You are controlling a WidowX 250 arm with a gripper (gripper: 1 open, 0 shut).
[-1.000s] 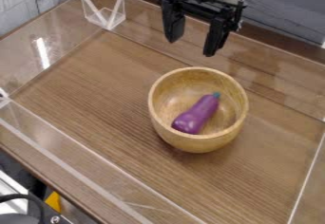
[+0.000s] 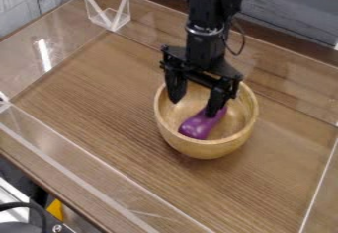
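My black gripper (image 2: 199,87) hangs open over a wooden bowl (image 2: 166,109) near the centre of the table, its fingers reaching down into the bowl. A purple oblong object (image 2: 201,122), like an eggplant, lies inside the bowl beneath the fingers, toward the right. Whether the fingers touch it I cannot tell.
A clear wire-like holder (image 2: 109,12) stands at the back left. The wooden table (image 2: 79,89) is clear around the bowl. Dark cables show at the lower left edge.
My gripper has come down and forward from above and behind the bowl into it, over the purple object.
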